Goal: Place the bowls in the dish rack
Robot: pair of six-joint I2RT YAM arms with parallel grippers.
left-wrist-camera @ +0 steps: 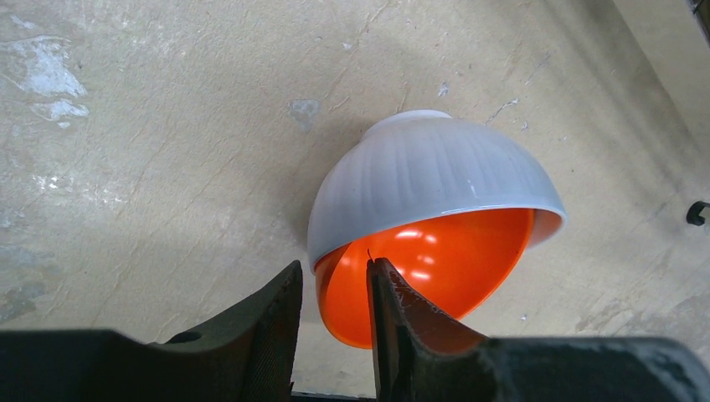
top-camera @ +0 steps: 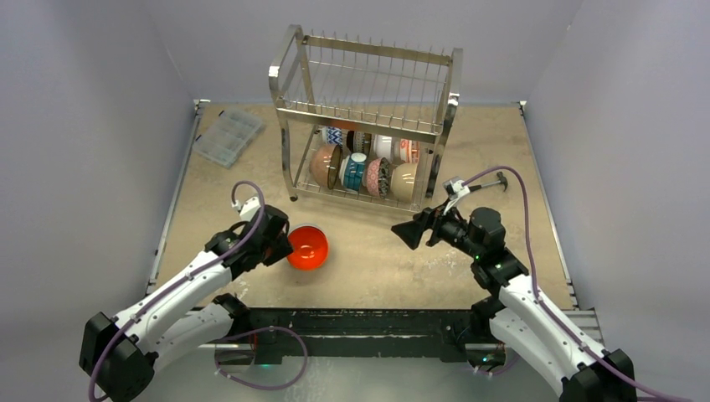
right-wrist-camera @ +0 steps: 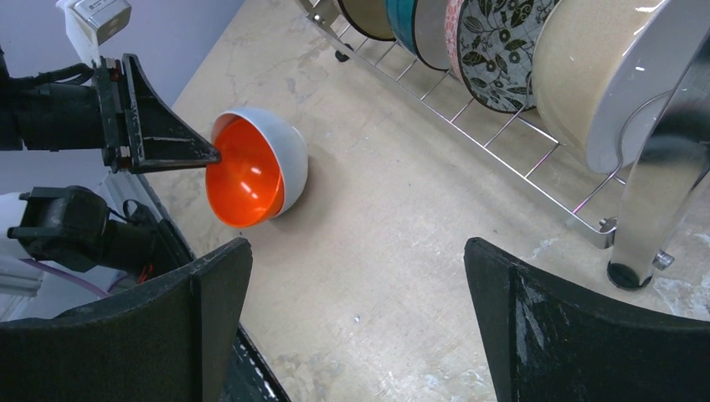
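Observation:
A white bowl with a separate orange bowl inside (top-camera: 308, 249) sits tilted on the table, left of centre; in the left wrist view its white outside (left-wrist-camera: 431, 167) faces up-frame. My left gripper is at the bowl's near rim, fingers part open; I cannot tell whether it touches. My right gripper (top-camera: 419, 236) stands open and empty below the rack's right end. The steel dish rack (top-camera: 377, 43) stands at the back, its lower tier holding several bowls on edge, including a cream bowl (right-wrist-camera: 586, 84) and a floral bowl (right-wrist-camera: 498, 54). The upper tier is empty.
A clear plastic case (top-camera: 226, 136) lies at the back left. A hammer (top-camera: 501, 181) lies behind my right arm. The middle of the table before the rack is clear, as is the rack's upper tier (top-camera: 360, 75).

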